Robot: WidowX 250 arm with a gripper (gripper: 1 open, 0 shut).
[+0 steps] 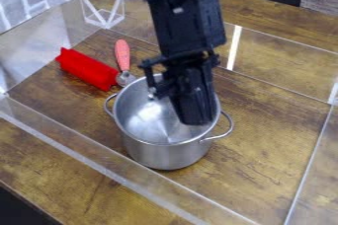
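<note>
A steel pot [158, 142] with two side handles stands on the wooden table [264, 170]. My black gripper [193, 106] hangs over the pot, low at its opening, and hides much of the rim and inside. It is blurred, and I cannot make out anything between its fingers or how far apart they are.
A red cylindrical object [87, 69] lies left of the pot, beside a utensil with a pink handle [122, 53]. Clear panels border the table at left and front. The table to the right of the pot is bare.
</note>
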